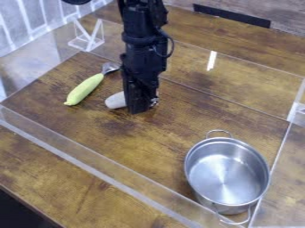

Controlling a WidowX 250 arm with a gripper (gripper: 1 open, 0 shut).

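Note:
The black gripper (pixel 139 100) hangs low over a white elongated object (pixel 117 101) in the middle left of the wooden surface, its fingertips at that object's right part and partly covering it. The fingers look close together; whether anything is between them is hard to see. A pale green corn cob (pixel 85 89) lies to the left, apart from the gripper. A steel pot (pixel 226 174) with loop handles stands at the front right.
Clear plastic walls edge the wooden surface (pixel 107 151). A small metal utensil (pixel 110 68) lies behind the corn, and a white rack (pixel 87 36) stands at the back left. The front middle is bare.

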